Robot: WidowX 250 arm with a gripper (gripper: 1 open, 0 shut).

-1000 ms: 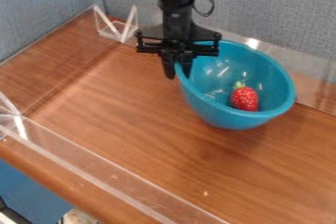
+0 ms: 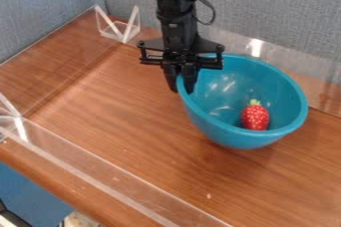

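A teal plastic bowl (image 2: 237, 134) sits on the right half of the wooden table, with a red strawberry (image 2: 254, 115) inside it toward the right. My black gripper (image 2: 181, 78) hangs over the bowl's left rim, its fingertips at that rim. Whether the fingers are closed on the rim is hard to tell, as they are dark and small.
The wooden table (image 2: 107, 121) is clear to the left and front of the bowl. Clear plastic edges run along its sides, with white brackets at the back left and left front. Grey fabric walls stand behind.
My gripper has shifted slightly down in the view, and the bowl has moved a little right and down in the view, with the strawberry inside it.
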